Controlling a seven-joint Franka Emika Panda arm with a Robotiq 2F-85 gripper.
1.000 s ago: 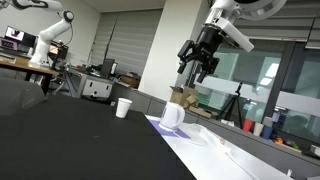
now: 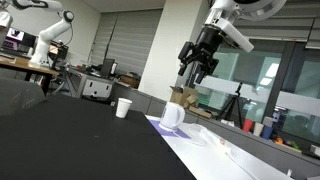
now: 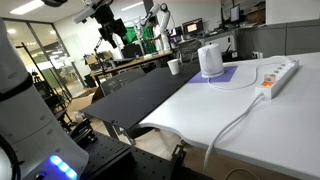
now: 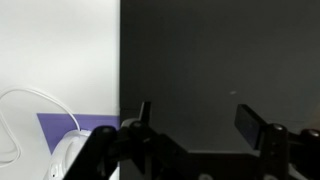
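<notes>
My gripper [image 2: 191, 73] hangs high above the table with its fingers open and nothing between them. In the wrist view, the two dark fingers of the gripper stand wide apart over bare black tabletop. A white kettle [image 3: 211, 60] is upright on a purple mat [image 3: 229, 73] on the white part of the table. Only part of that kettle [image 4: 70, 158] shows at the lower left of the wrist view. On the black surface stands a white cup [image 2: 123, 107], well away from the gripper; the wrist view does not include it.
A white power strip [image 3: 279, 78] lies on the white surface, its cable looping towards the kettle and the front edge. Most of the black tabletop [image 2: 90, 140] is clear. Shelves, a tripod and other desks stand in the background.
My arm and gripper, the kettle and the cup look unmoved. A person in white at the left background has come into view.
</notes>
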